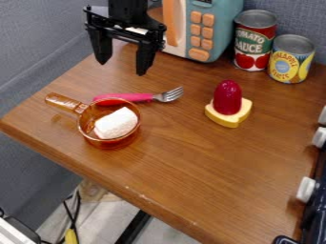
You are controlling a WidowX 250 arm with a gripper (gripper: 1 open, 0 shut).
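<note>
My black gripper (124,60) hangs open over the back left of the wooden table, with nothing between its fingers. Below it a pink-handled fork (128,96) lies behind a copper-coloured pan (110,140), which holds a white block (116,122). To the right, a red rounded object (227,95) stands on a yellow piece (227,118).
A teal toy microwave (201,29) stands at the back, beside a tomato can (254,43) and a yellow-labelled can (291,62). A black appliance with white knobs (312,200) lines the right edge. The front middle of the table is clear.
</note>
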